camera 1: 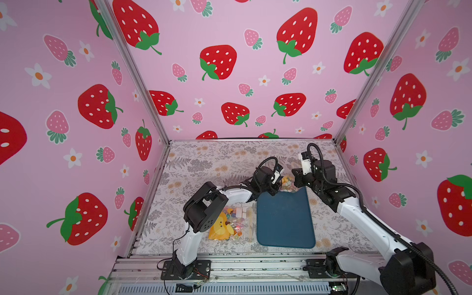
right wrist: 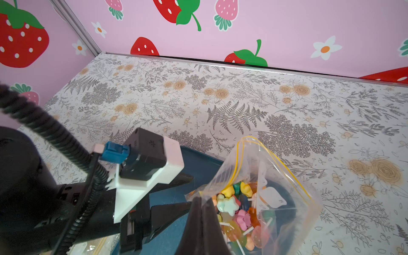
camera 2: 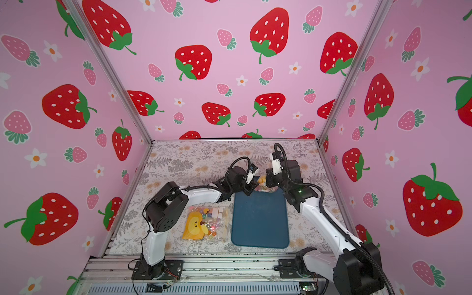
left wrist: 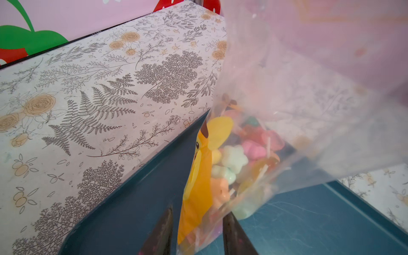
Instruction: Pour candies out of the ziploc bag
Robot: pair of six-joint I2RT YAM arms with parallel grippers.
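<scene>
The clear ziploc bag (right wrist: 289,212), yellow along its open mouth, stands open over the far end of the blue tray (camera 1: 285,221). Colourful candies (right wrist: 231,208) on sticks fill its lower part. In the left wrist view the bag (left wrist: 199,195) shows a yellow animal print and slants down between my left gripper's (left wrist: 197,218) spread fingers; that gripper is open. My right gripper is shut at the bag's rim, and the film runs up from the candies towards it. Its fingertips hide the exact spot where the film is pinched.
Left of the tray lies another clear bag (camera 1: 221,228) with a yellow animal print and sweets, partly behind the left arm. The two grippers are close together, bag between them. Most of the tray and the table's far left (camera 1: 196,162) are clear.
</scene>
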